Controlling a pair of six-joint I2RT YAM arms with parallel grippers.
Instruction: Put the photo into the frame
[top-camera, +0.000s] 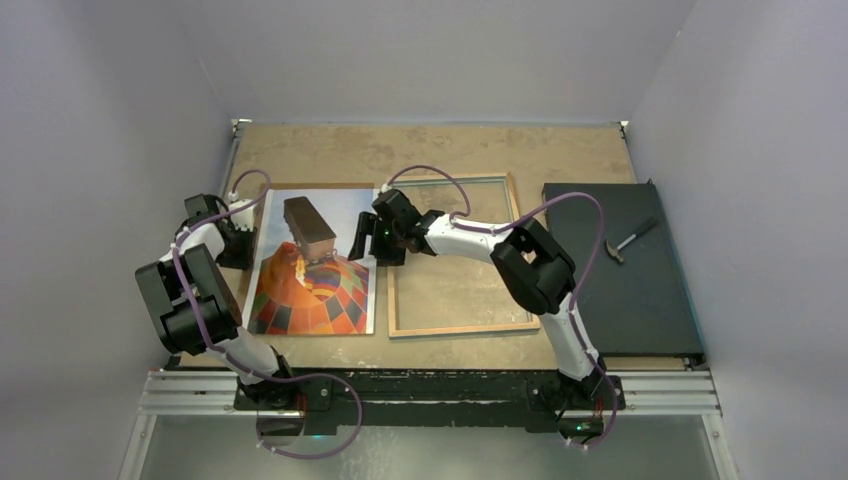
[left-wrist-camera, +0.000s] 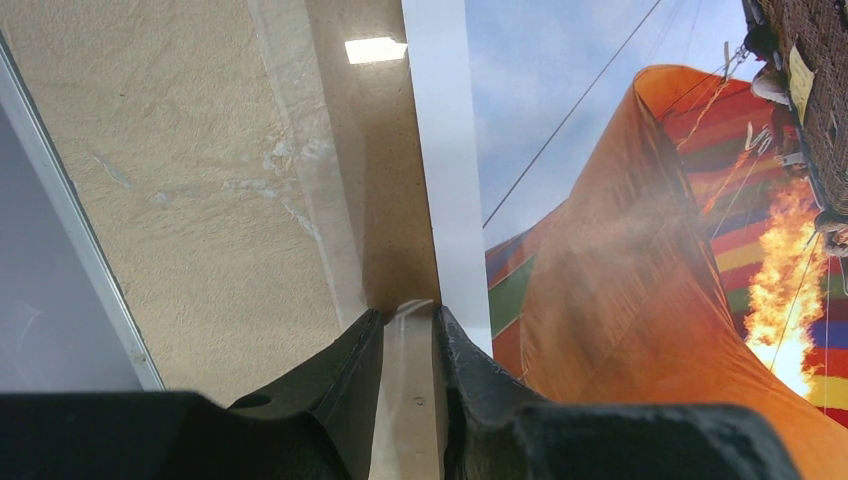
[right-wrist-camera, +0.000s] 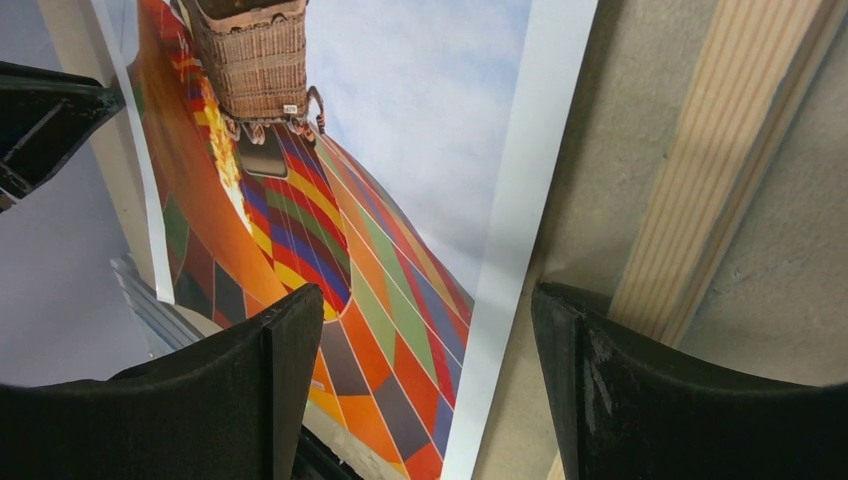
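The hot-air balloon photo (top-camera: 312, 300) lies on the left of the board with a brown backing showing at its edges. Beside it on the right is the wooden frame (top-camera: 450, 332) with a clear pane. My left gripper is at the photo's left edge, slightly parted, over a transparent edge strip; whether anything is pinched is unclear. My right gripper stands open at the photo's right white border (right-wrist-camera: 515, 200), fingers apart on either side of it, close to the frame's side.
A dark mat (top-camera: 610, 300) with a hammer (top-camera: 632, 238) lies at the right. The board is clear along the back. Grey walls (top-camera: 160, 120) enclose the sides, close by my left arm.
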